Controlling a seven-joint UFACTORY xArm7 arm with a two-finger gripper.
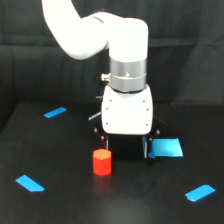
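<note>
A small red block [102, 162] with a hexagon-like outline stands on the black table, left of centre. To the right lies a light blue square [168, 147], with a darker blue patch along its left side. My gripper [127, 149] hangs between the two, pointing down beneath its white hand. Its dark fingers are hard to make out against the table, but they appear spread wide, with nothing visible between them. The red block is to the left of and nearer the camera than the hand, and its top is unobstructed.
Strips of blue tape mark the table at the back left [55, 112], front left [30, 184] and front right [200, 192]. A dark curtain closes off the back. The front middle of the table is bare.
</note>
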